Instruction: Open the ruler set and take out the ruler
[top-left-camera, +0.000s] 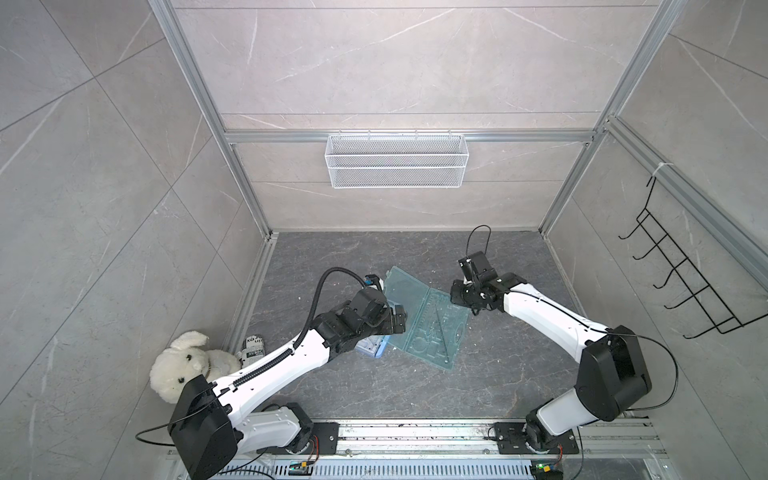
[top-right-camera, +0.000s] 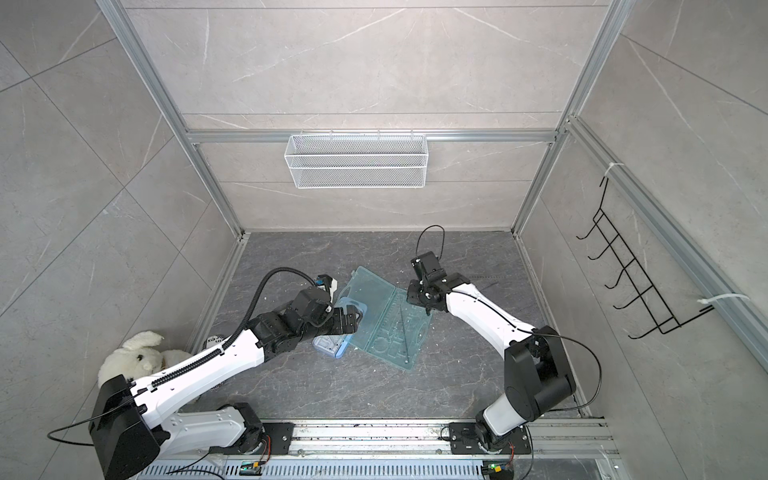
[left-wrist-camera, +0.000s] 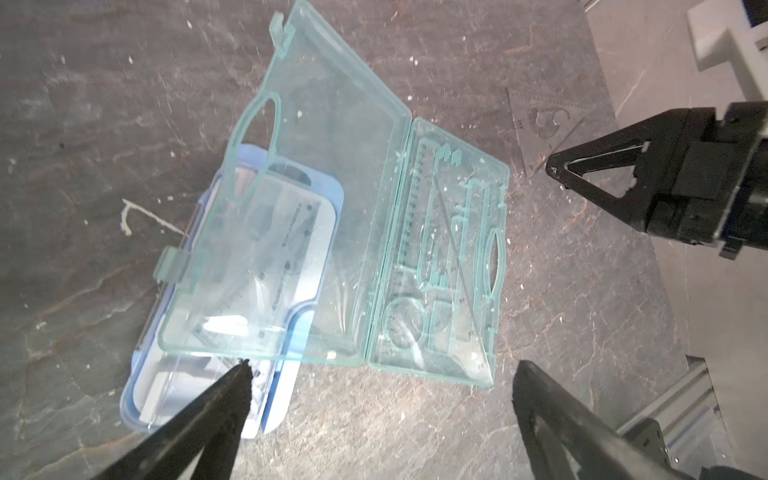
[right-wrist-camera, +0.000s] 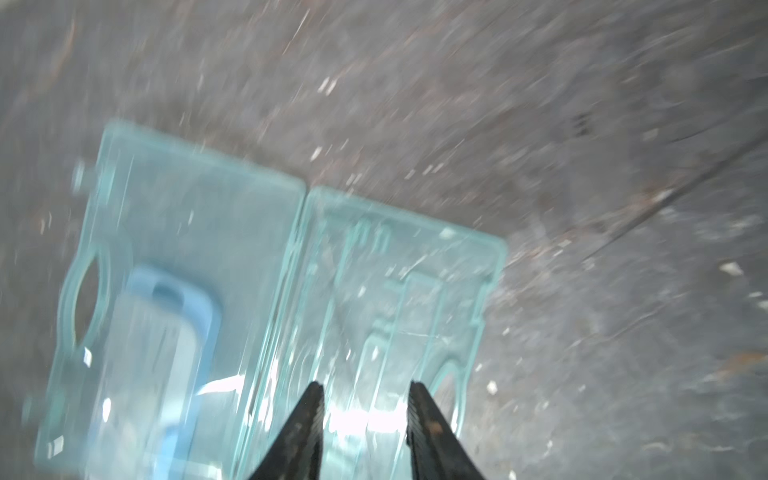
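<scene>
The teal see-through ruler case (left-wrist-camera: 436, 264) lies open, its lid (left-wrist-camera: 336, 152) folded out to the left over a blue-and-white box. Clear pieces still lie in its tray, one straight edge running diagonally across. Apart from the case, a clear triangular ruler (left-wrist-camera: 544, 124) rests flat on the floor to its right. My left gripper is spread wide over the case, with nothing between its fingers. Above the tray's right side hovers my right gripper; its fingertips are partly apart, with an empty gap.
The blue-and-white box (left-wrist-camera: 232, 304) sits partly under the lid. A white plush toy (top-left-camera: 188, 368) and a can (top-left-camera: 253, 349) are at the left wall. Free floor stretches behind the case and to its right.
</scene>
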